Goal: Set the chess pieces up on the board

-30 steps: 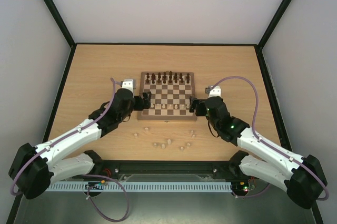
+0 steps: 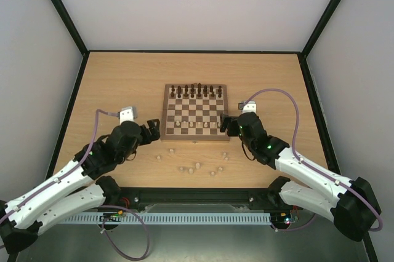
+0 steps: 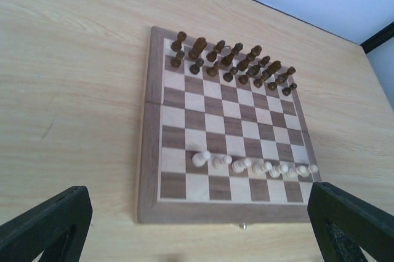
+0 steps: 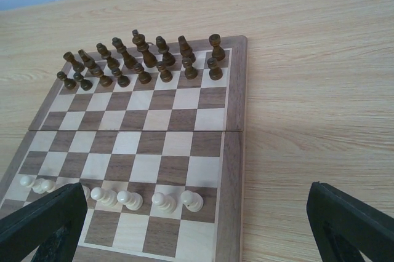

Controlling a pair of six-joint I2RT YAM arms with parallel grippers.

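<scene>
The chessboard [image 2: 196,139] lies flat mid-table. Dark brown pieces [image 3: 239,59] fill its two far rows, while white pawns [image 4: 130,200] stand upright along the second row from the near edge. That nearest row looks bare in the left wrist view. Several loose white pieces [image 2: 197,165] are scattered on the table in front of the board. My left gripper [image 2: 155,130] is open and empty just off the board's left edge. At the right edge, my right gripper [image 2: 224,123] is also open, its fingers [image 4: 52,228] spread with nothing gripped.
Bare wooden table [image 2: 123,77] surrounds the board on the left, the right and behind. Walls [image 2: 197,3] close off the back and sides. A small metal clasp [image 3: 242,226] sticks out of the board's near edge.
My left gripper has drawn back leftward from over the board to just outside its left edge. The right arm has barely shifted, and the pieces look unchanged.
</scene>
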